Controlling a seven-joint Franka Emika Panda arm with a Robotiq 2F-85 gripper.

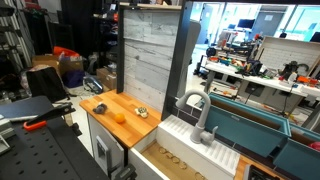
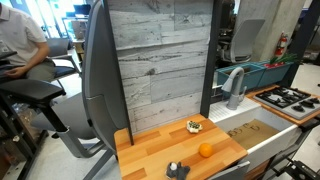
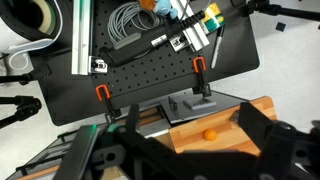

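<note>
In the wrist view my gripper shows as two dark fingers [image 3: 112,150] set wide apart at the bottom, with nothing visible between them. It hangs over a black perforated table and the edge of a wooden counter [image 3: 247,105]. On that counter lies a small orange ball-like thing [image 3: 209,134], also visible as an orange ball [image 1: 119,117] in exterior view 1 and an orange ball [image 2: 206,150] in exterior view 2. A grey soft plush toy [image 2: 177,170] and a pale small item [image 2: 193,126] sit on the same wood. Neither exterior view shows the gripper.
A white sink basin extends beside the wood. A grey tap [image 1: 203,118] stands behind it, and a stove [image 2: 290,100] lies to the right. Cable coils [image 3: 130,20] and tools crowd the black table's far side. An upright panel [image 1: 150,60] backs the counter.
</note>
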